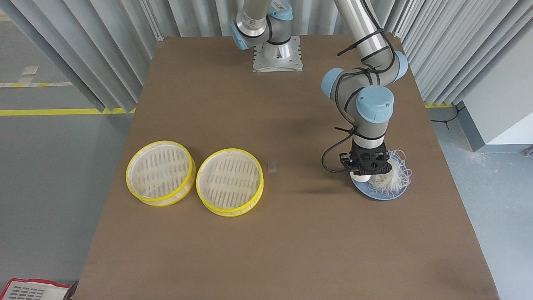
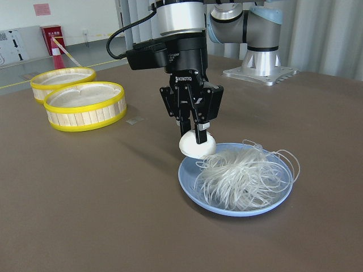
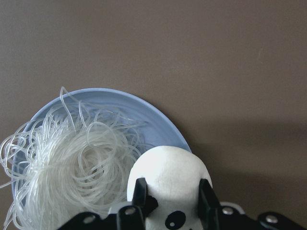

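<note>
My gripper (image 2: 193,127) is shut on a white rounded object with black spots (image 3: 168,167), held just above the left rim of a blue plate (image 2: 193,190). On the plate lies a loose heap of translucent white noodle-like strands (image 3: 76,163), some hanging over the rim. In the front view the gripper housing (image 1: 364,160) covers most of the white object.
Two round steamer baskets with yellow rims (image 1: 230,180) (image 1: 160,170) stand side by side on the brown table (image 1: 280,250), left of the plate. The base of my own arm (image 1: 277,62) is at the back. The table's front and middle are clear.
</note>
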